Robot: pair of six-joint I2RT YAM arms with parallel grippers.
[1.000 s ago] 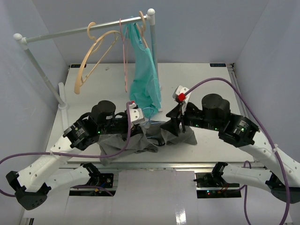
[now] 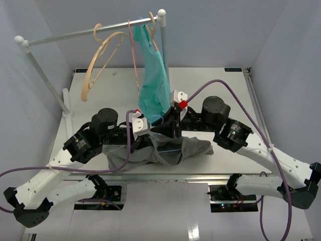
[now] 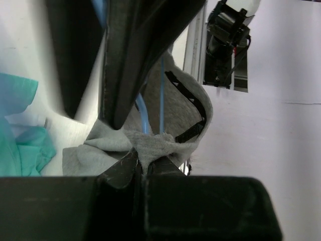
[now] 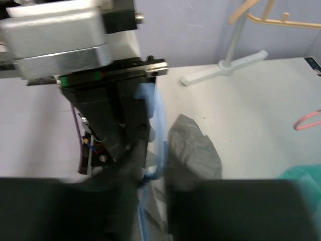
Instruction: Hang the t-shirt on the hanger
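The grey t shirt [image 2: 190,150] lies bunched on the white board beneath both grippers. My left gripper is shut on its fabric, with a blue hanger [image 3: 161,95] running up out of the cloth. My right gripper [image 2: 165,128] is beside the left one, at the hanger's upper part; in the right wrist view its fingers are blurred around the blue hanger [image 4: 159,120], and I cannot tell whether they are shut. The black right-hand fingers loom over the cloth in the left wrist view.
A white rack [image 2: 62,36] holds wooden hangers [image 2: 90,68], a pink hanger and a teal garment [image 2: 153,85] at the back left, close behind the grippers. The board's right side [image 2: 235,90] is clear.
My right gripper has moved left to the blue hanger, close against the left gripper. The left gripper has shifted slightly left; the grey fabric's front fold has shifted.
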